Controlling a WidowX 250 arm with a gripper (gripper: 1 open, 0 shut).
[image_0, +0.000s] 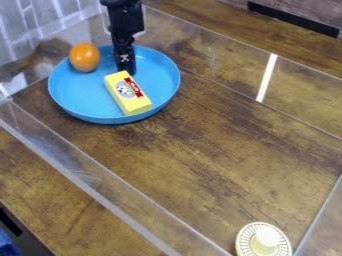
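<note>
A blue plate rests on the wooden table at the upper left, holding an orange at its back left and a yellow block with a red-and-white label near its middle. My dark gripper reaches down from the top at the plate's back, right of the orange and behind the block. Its fingers are small and dark, and whether anything is between them I cannot tell.
A round cream-coloured object lies at the bottom right. A blue item shows at the bottom-left corner. Clear walls or strips edge the left. The wooden table is mostly bare, with a white line at the upper right.
</note>
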